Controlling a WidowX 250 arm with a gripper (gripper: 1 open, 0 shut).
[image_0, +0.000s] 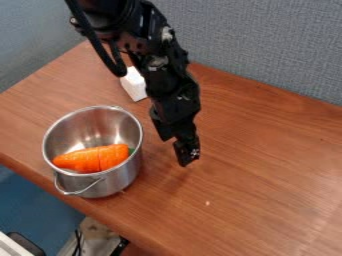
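A steel pot (115, 175) stands near the table's front left edge with an orange toy carrot (92, 160) lying in it. The black arm reaches down from the top, and its gripper (187, 149) is low over the table just right of the pot. Whether the fingers are open or shut is unclear against the dark body; I see nothing between them.
A white block (134, 84) stands at the back, partly behind the arm. The wooden table (267, 170) is bare across the right half. The blue-grey walls bound the back; the table's edge drops off at the front left.
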